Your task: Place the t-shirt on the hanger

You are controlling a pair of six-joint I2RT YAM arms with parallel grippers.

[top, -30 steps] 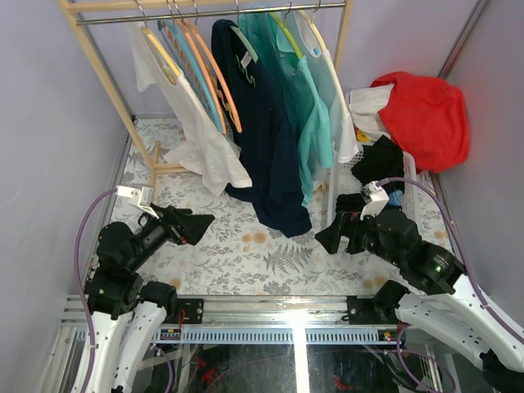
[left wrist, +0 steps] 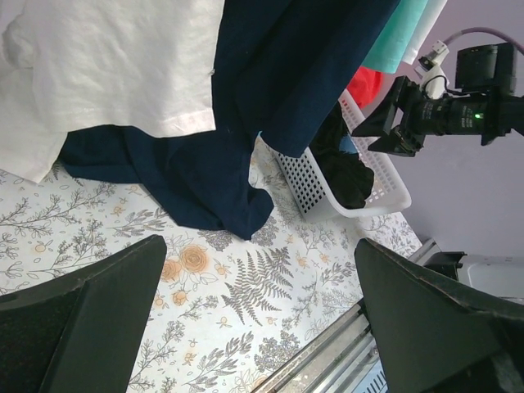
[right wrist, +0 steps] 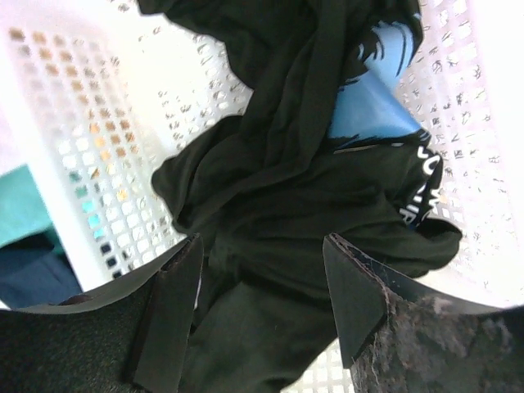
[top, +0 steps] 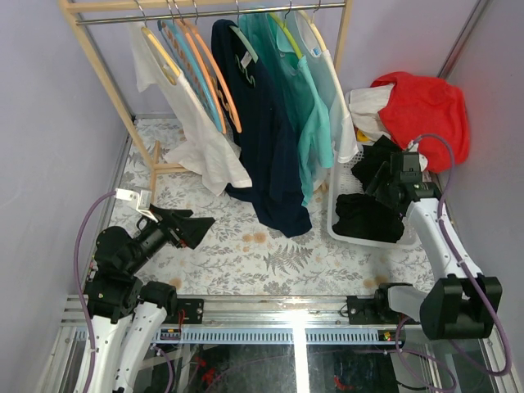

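Black cloth (right wrist: 270, 221) lies crumpled in the white basket (top: 330, 217) on the right, with a bit of blue fabric (right wrist: 372, 106) among it. Over the basket is my right gripper, its fingers apart above the black cloth and nothing held between them. Well to the left, my left gripper (top: 201, 229) stands open and empty above the patterned floor. Two bare orange hangers (top: 214, 74) and a blue hanger (top: 192, 70) hang from the rail, between a white shirt (top: 192, 123) and a navy shirt (top: 262, 139).
Teal shirts (top: 307, 106) and a pale shirt (top: 332, 82) hang at the right end of the rack rail (top: 205, 14). Behind the basket lies a red garment (top: 426, 119). Open floor (top: 254, 262) spreads between the arms.
From in front of the basket, my right arm has swung back and to the right until its gripper is over the basket. My left arm and the hanging clothes are unchanged.
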